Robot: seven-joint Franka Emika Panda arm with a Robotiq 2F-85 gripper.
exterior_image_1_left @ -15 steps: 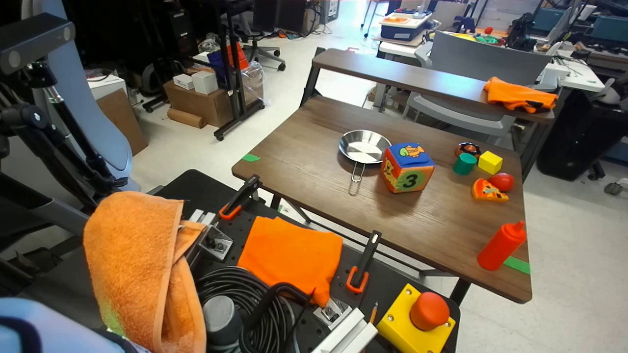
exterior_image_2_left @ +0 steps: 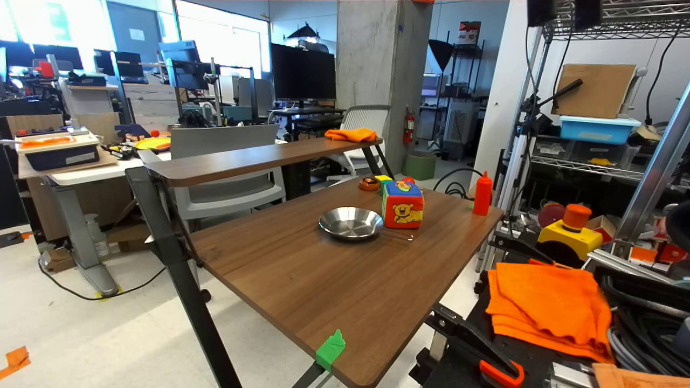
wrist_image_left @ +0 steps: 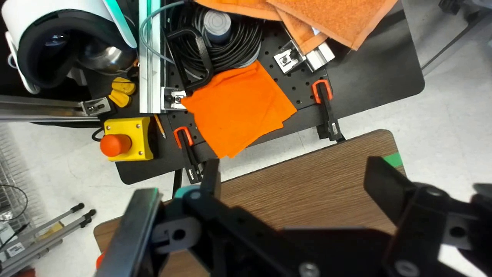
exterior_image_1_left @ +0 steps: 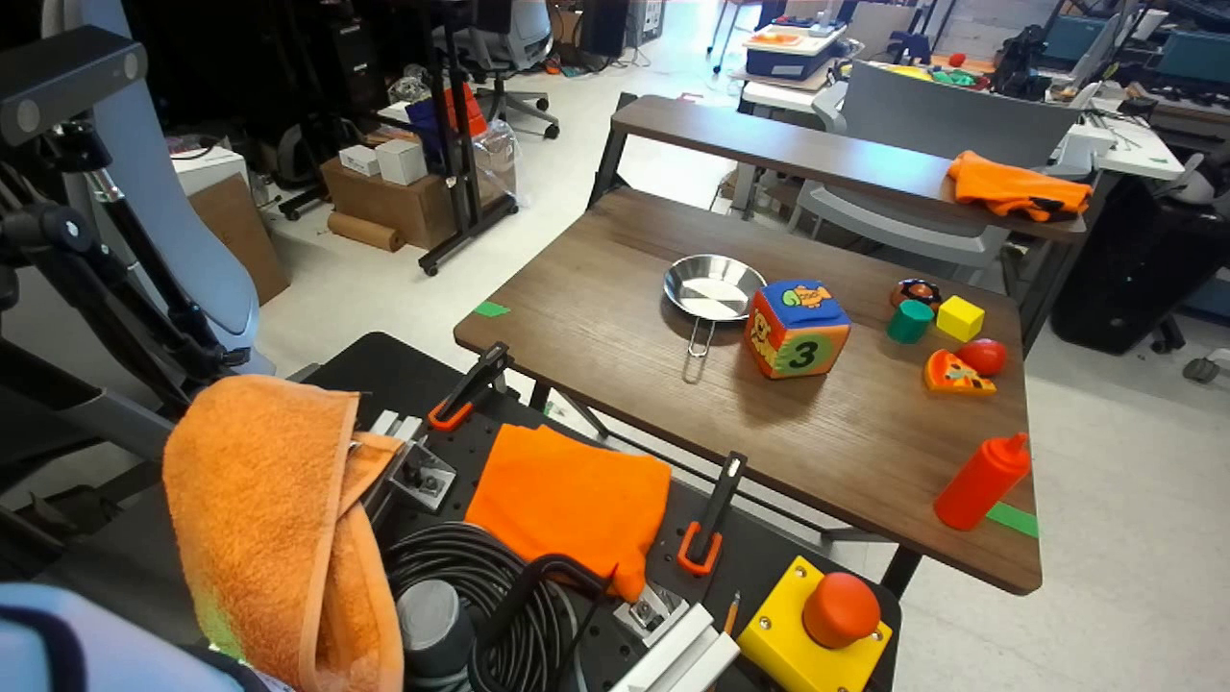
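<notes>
In the wrist view my gripper stands open, its fingers wide apart and empty, above the table's near edge. A steel pan (exterior_image_1_left: pixel 715 288) with a wire handle rests on the brown table (exterior_image_1_left: pixel 600 277). Close beside it sits a soft picture cube (exterior_image_1_left: pixel 798 329). Toward the table's far right lie a green cylinder (exterior_image_1_left: pixel 910 321), a yellow block (exterior_image_1_left: pixel 959 318), a round red piece (exterior_image_1_left: pixel 983 357), a pizza slice (exterior_image_1_left: pixel 958 374) and a dark-and-orange round item (exterior_image_1_left: pixel 916 290). Upright near the right corner is a red squeeze bottle (exterior_image_2_left: pixel 482 193).
A raised shelf (exterior_image_1_left: pixel 784 144) runs along the table's back, bearing an orange cloth (exterior_image_1_left: pixel 1015 185). The near black cart carries clamps (exterior_image_1_left: pixel 712 513), another orange cloth (exterior_image_1_left: pixel 571 496), coiled cable and a red-topped yellow box (exterior_image_1_left: pixel 813 634). Bare tabletop lies left of the pan.
</notes>
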